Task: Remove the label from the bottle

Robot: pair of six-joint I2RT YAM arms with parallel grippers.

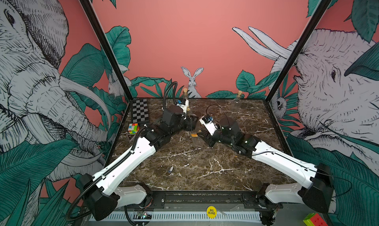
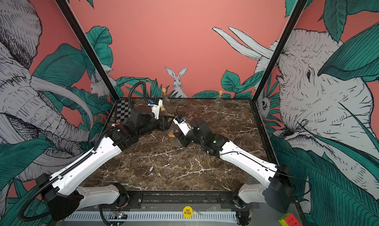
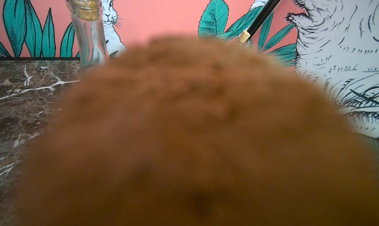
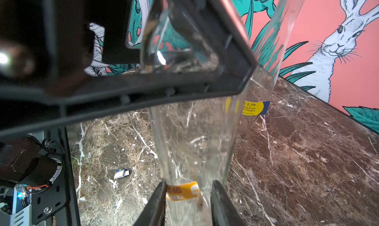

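Observation:
A clear glass bottle [image 4: 193, 143] with an orange label [image 4: 182, 191] low on its side is held tilted in the middle, its cork close against the left wrist camera as a brown blur. My left gripper [image 1: 190, 121] is shut on the bottle's upper part, its black frame crossing the top of the right wrist view. My right gripper is open, its two fingertips either side of the bottle's lower part, the left one at the label's edge.
Corked bottles [image 2: 164, 95] stand at the back, one with a yellow-blue price label. A checkered board [image 1: 139, 109] and a puzzle cube [image 1: 133, 128] lie at the left. The marble table's front [image 1: 209, 174] is mostly clear.

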